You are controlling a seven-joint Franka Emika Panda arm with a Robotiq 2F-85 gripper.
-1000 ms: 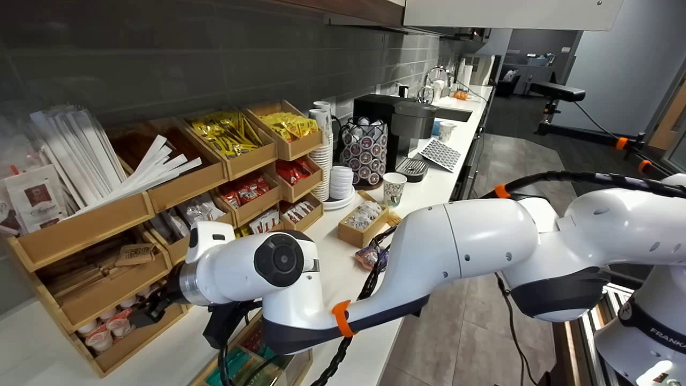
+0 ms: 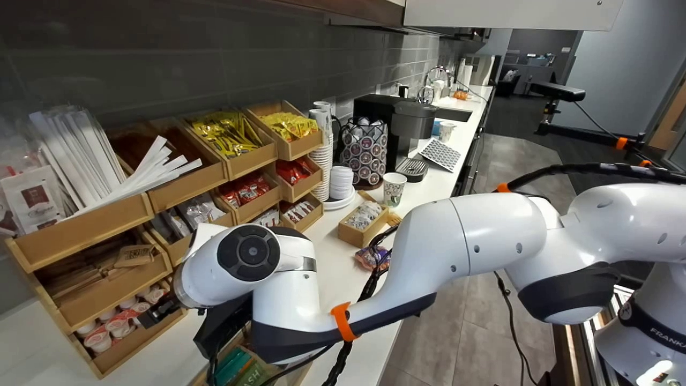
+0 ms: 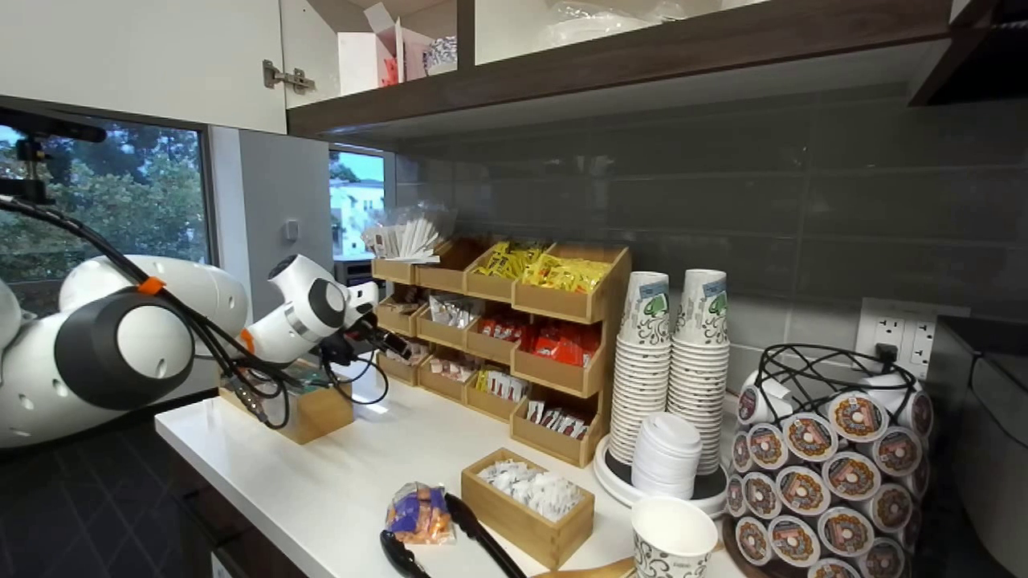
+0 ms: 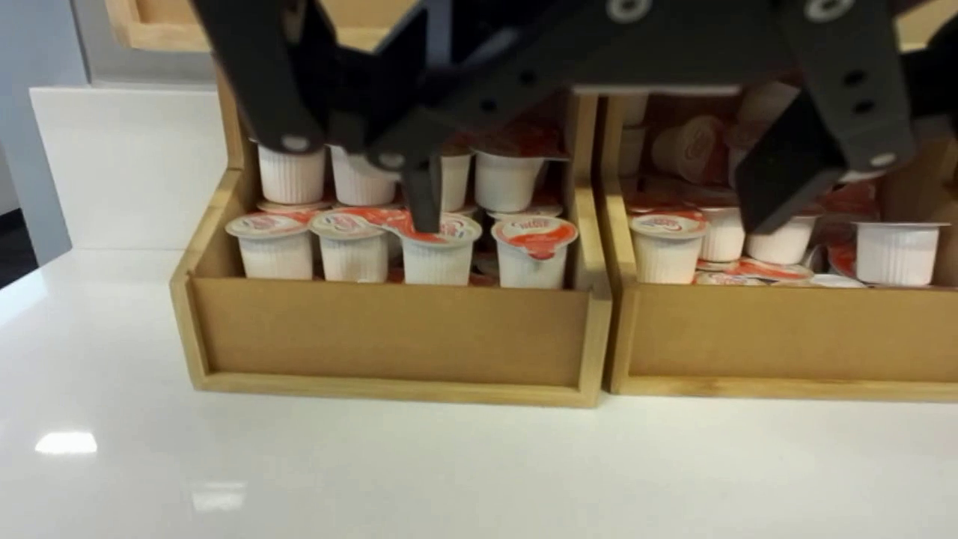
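Observation:
White creamer cups with red-and-white lids fill the left bottom bin of the wooden rack. In the wrist view a front row of them stands upright along the bin's front wall. More creamer cups lie jumbled in the right bottom bin. My gripper is open in front of the bins, its fingers spread wide with nothing visible between them. One fingertip overlaps the left bin's cups, the other the right bin's; contact cannot be judged. In exterior view 1 the gripper is at the bottom tier.
Upper rack tiers overhang the bottom bins. White counter is clear in front of them. Near the arm stands a wooden box. Farther along are a packet box, a snack bag, tongs, stacked cups and a pod holder.
The wrist has turned and shifted left in exterior view 1, and the gripper's angle has changed. Its fingertips have moved slightly right along the bottom tier, uncovering more creamer cups.

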